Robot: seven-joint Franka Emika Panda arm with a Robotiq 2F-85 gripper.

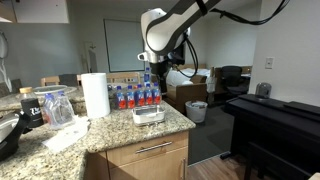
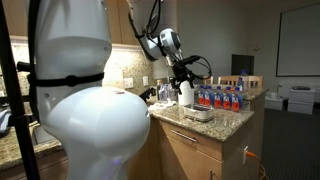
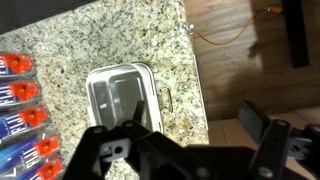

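Observation:
A silver rectangular tray (image 3: 148,82) rests on the speckled counter; the wrist view looks down into it, and no contents stand out. In that view my gripper is above the counter's edge, its black fingers spread wide with nothing between them. The left finger (image 3: 128,132) overlaps the tray's lower right corner in the picture. From exterior view 1, the arm hangs over the counter, higher than the tray (image 1: 149,115). Beside the tray stand several bottles (image 1: 139,98) with blue caps and blue and red labels.
A paper towel roll (image 1: 96,96) rises left of the bottles. Further left are a clear jug (image 1: 58,109), a dark bottle (image 1: 32,107) and a black pan (image 1: 10,138). A thin metal loop (image 3: 166,98) shows beside the tray. Right of the counter is open floor.

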